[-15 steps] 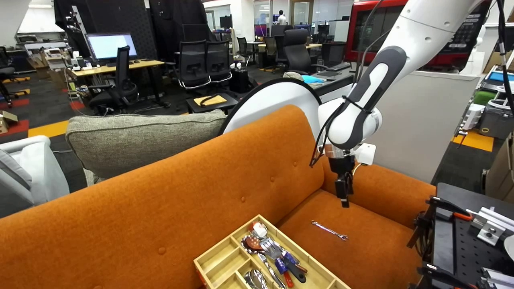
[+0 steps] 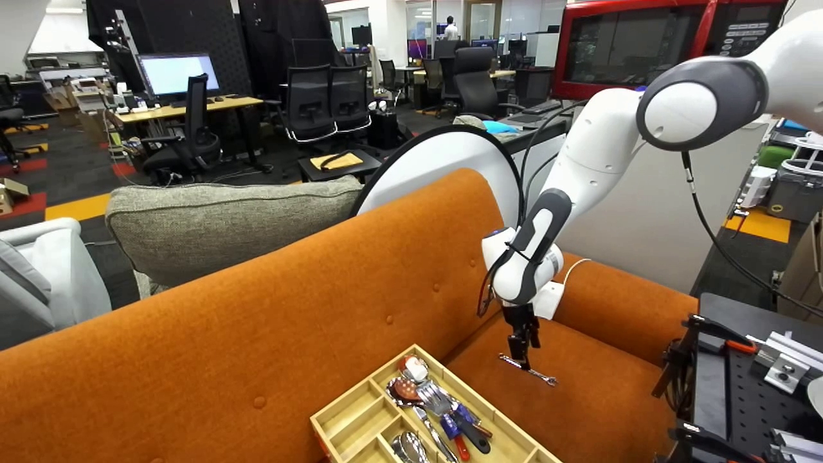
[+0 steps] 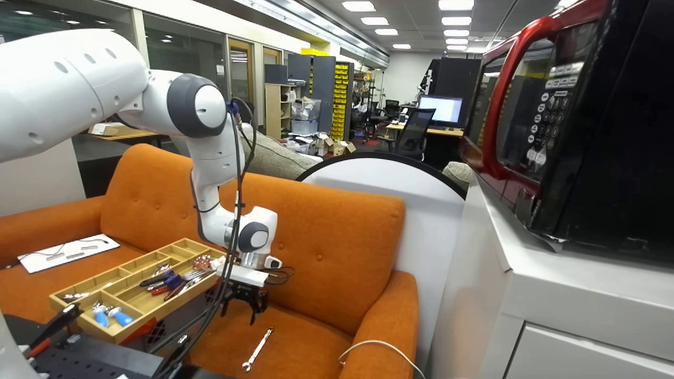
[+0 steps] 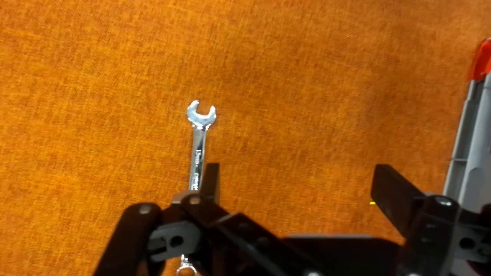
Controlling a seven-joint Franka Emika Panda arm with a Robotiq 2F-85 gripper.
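A small silver combination wrench (image 4: 197, 151) lies flat on the orange sofa seat (image 4: 294, 115). In the wrist view its open end points away and its middle is hidden behind one finger. My gripper is open above the seat, its fingers wide apart with only bare cloth showing between them. The left finger (image 4: 210, 181) overlaps the wrench in that view; the right one stands well clear of it. Exterior view 1 shows the gripper (image 2: 522, 356) over the wrench (image 2: 548, 379). From the other side, the wrench (image 3: 257, 351) appears below and beyond the fingertips.
A wooden tray (image 2: 486, 401) of utensils stands beside the seat. The sofa back (image 3: 316, 233) and armrest (image 3: 385, 316) bound the seat. A black work table (image 2: 741, 370) with clamps stands on the other side. Cloth around the wrench is clear.
The arm has come down and toward the tray, bringing the gripper from above and behind the wrench to close over it. The wrench and tray have stayed put.
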